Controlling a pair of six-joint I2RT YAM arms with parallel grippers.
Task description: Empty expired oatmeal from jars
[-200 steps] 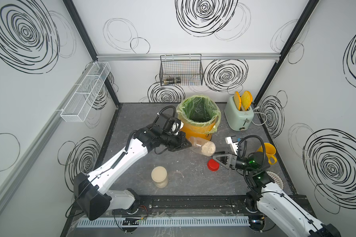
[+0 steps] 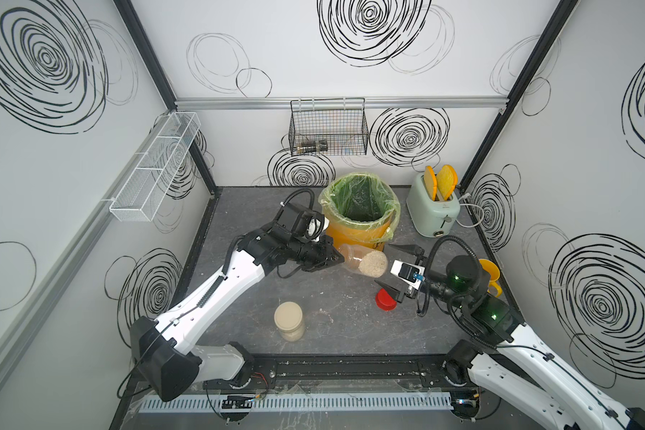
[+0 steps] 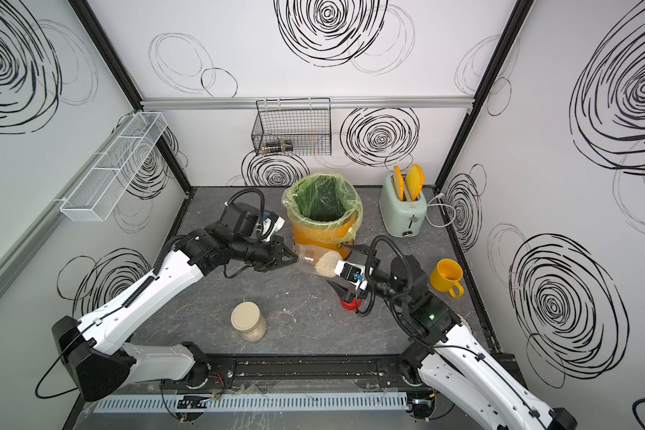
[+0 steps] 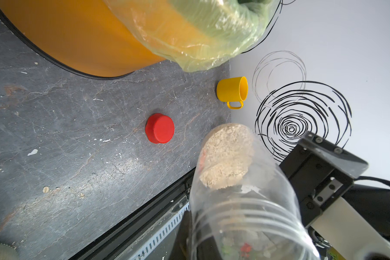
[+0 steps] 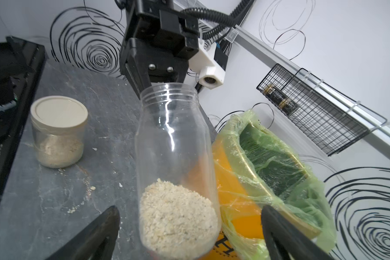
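Note:
A clear open jar (image 5: 175,130) with oatmeal (image 5: 177,218) in its bottom hangs tilted above the table. My left gripper (image 2: 339,256) is shut on its rim, the wall pinched thinly between the fingers. At the jar's bottom end, my right gripper (image 2: 385,265) stands open, its fingers (image 5: 93,236) spread to either side of the jar in the right wrist view. Behind the jar is an orange bin (image 2: 351,233) lined with a green bag (image 3: 294,204). A second jar (image 5: 58,149), closed with a beige lid (image 2: 288,315), holds oatmeal at the front left.
A red lid (image 4: 160,128) lies on the table below the jar. At the back right stands a green toaster (image 2: 433,215); a yellow mug (image 3: 446,276) is by the right wall. Wire baskets (image 2: 329,129) hang on the walls. The table's back left part is clear.
My right gripper has moved leftward and up toward the jar's bottom, turning at the wrist, with its fingers spreading wider. The jar and left arm shifted only slightly left.

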